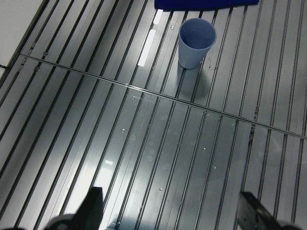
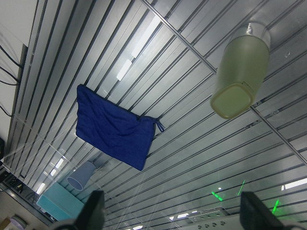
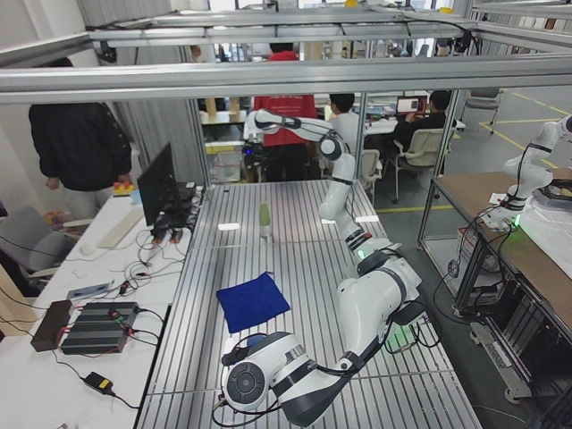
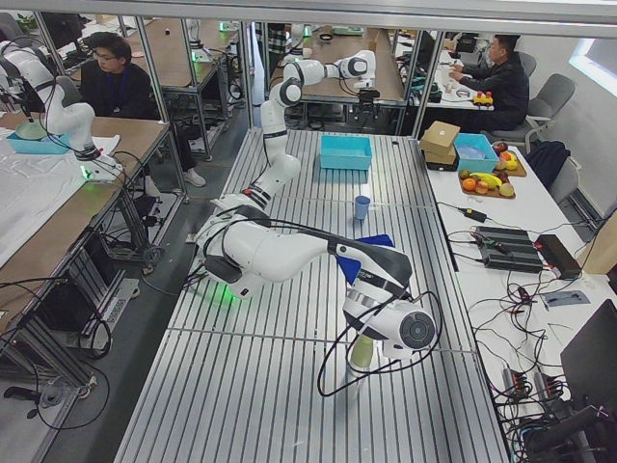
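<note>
A blue cup (image 1: 194,43) stands on the slatted metal table (image 1: 120,143), beside a dark blue cloth (image 2: 112,127) lying flat. A green bottle with a silvery base (image 2: 240,76) stands apart from both, upright in the camera left view. My left gripper is above the table, the cup ahead of it in the left wrist view; its fingers are apart, nothing visible between them. My right gripper hangs over the table with bottle, cloth and cup below, also open and empty.
A teal bin (image 4: 345,150) is at one end of the table. Side desks hold a monitor (image 3: 158,183), power units, cables, boxes and fruit boards (image 4: 487,185). Much of the table surface is clear; people are beyond the frame.
</note>
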